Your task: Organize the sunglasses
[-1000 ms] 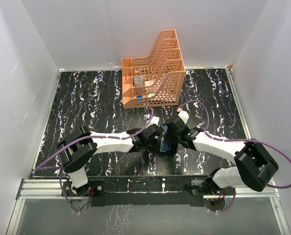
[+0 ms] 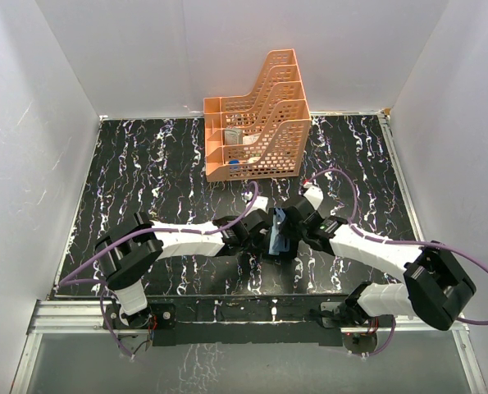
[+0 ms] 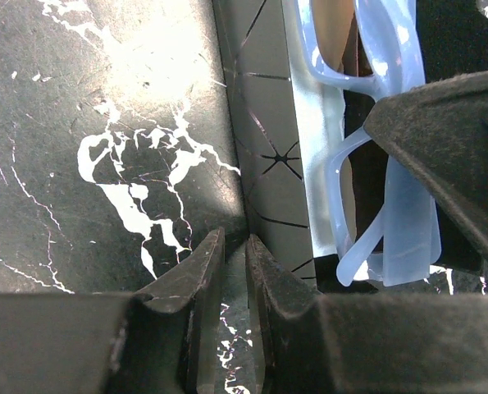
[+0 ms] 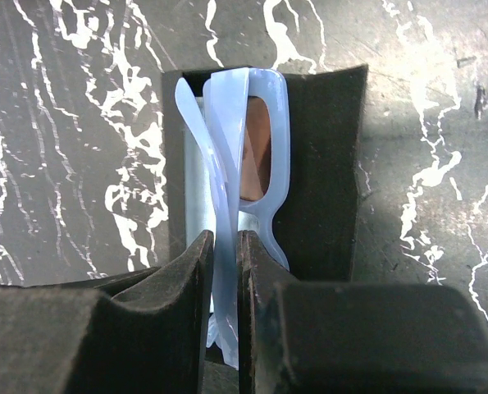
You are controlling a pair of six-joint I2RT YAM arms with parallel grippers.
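Light-blue sunglasses [image 4: 276, 135] lie lengthwise in an open dark case [image 4: 321, 164]; in the top view both are at the table's middle [image 2: 276, 234], partly hidden by the grippers. In the left wrist view, my left gripper is at the case's long grey side [image 3: 268, 131], with a narrow gap between its fingers and the sunglasses farther right. From the other side, my right gripper reaches over the case. A blue strip of the sunglasses runs between its fingers and fills the gap; whether they press on it does not show.
An orange slotted rack [image 2: 260, 123] stands against the back wall, with a few small items inside. Dark marbled table [image 2: 145, 172] is clear to its left and right. White walls close in the sides.
My right arm has shifted slightly to the right and toward the front, its gripper turning a little. The left arm, the case and the rack look unmoved.
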